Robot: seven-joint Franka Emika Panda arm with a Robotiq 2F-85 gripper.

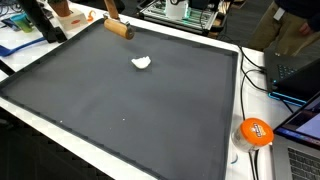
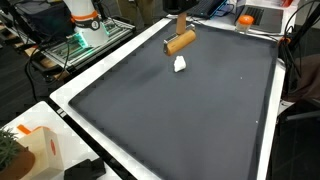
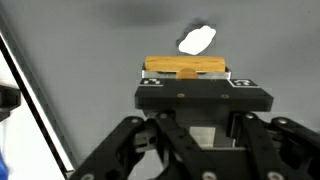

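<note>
A T-shaped wooden tool with a cylindrical head (image 1: 118, 28) hangs over the far part of the dark table. My gripper is shut on its upright handle. In exterior view 2, the tool's head (image 2: 180, 42) shows tilted just beyond a small white piece (image 2: 180, 63). From the wrist, the wooden head (image 3: 186, 63) lies across the front of the gripper, with the white piece (image 3: 198, 40) a short way ahead, apart from it. The white piece (image 1: 141, 62) rests on the table. Most of the gripper is out of frame in exterior view 1.
The dark tabletop (image 1: 120, 110) is wide and largely bare. An orange-topped round container (image 1: 253, 134) stands off its right edge, with a laptop (image 1: 297, 158) nearby. Cables and assorted items lie beyond the far left edge.
</note>
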